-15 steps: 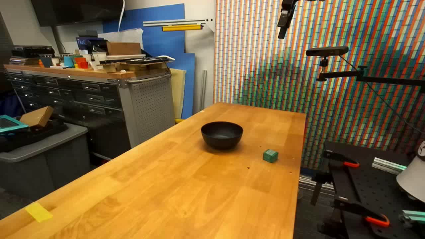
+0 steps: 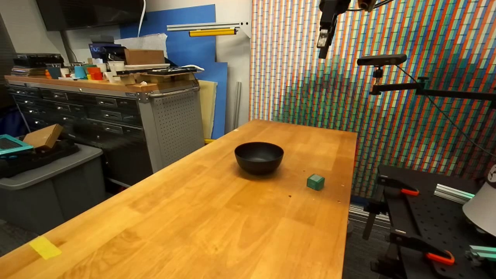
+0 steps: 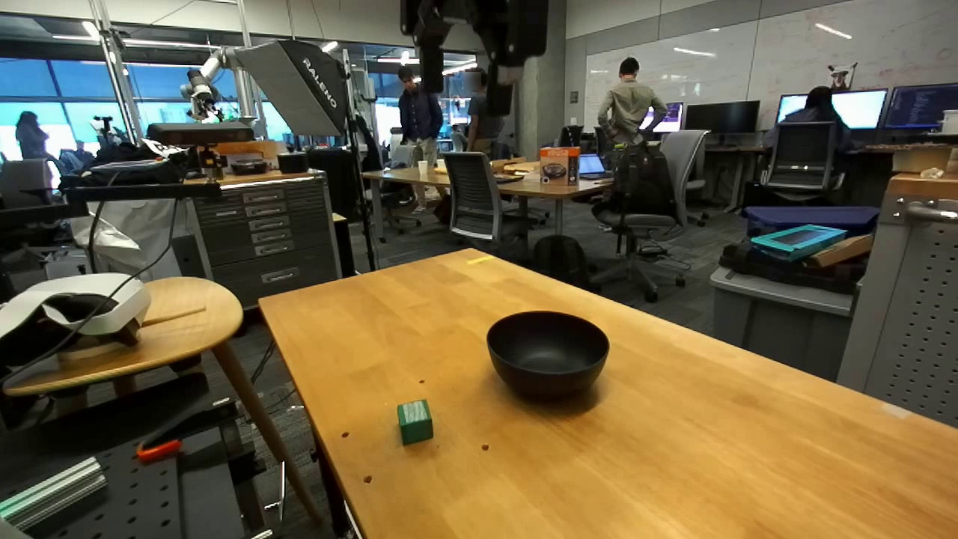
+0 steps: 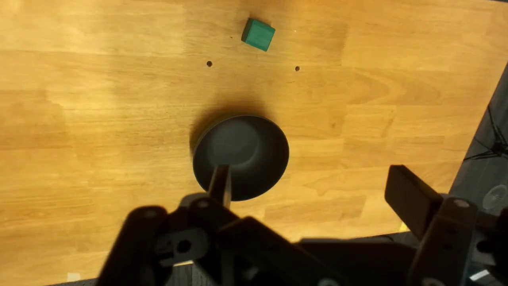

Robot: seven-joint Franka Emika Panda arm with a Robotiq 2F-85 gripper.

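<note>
A green block (image 2: 316,182) rests on the wooden table, apart from a black bowl (image 2: 259,158). In the wrist view the green block (image 4: 258,35) lies near the top, while the black bowl (image 4: 240,155) sits at the centre, its visible inside bare. One finger covers a little of the bowl's lower rim there. High above the table, my gripper (image 3: 468,85) stands open with nothing between its fingers. The wrist view shows its two fingers (image 4: 410,199) spread wide apart.
The wooden table (image 3: 718,467) is otherwise clear apart from a strip of yellow tape (image 2: 45,247). A camera on an arm (image 2: 382,60) stands beyond the table's right side, above a black cart (image 2: 432,209). A round side table (image 3: 193,314) stands close by.
In exterior view 1 my gripper has come slightly lower and to the left, and more of it shows. The block and bowl have not moved.
</note>
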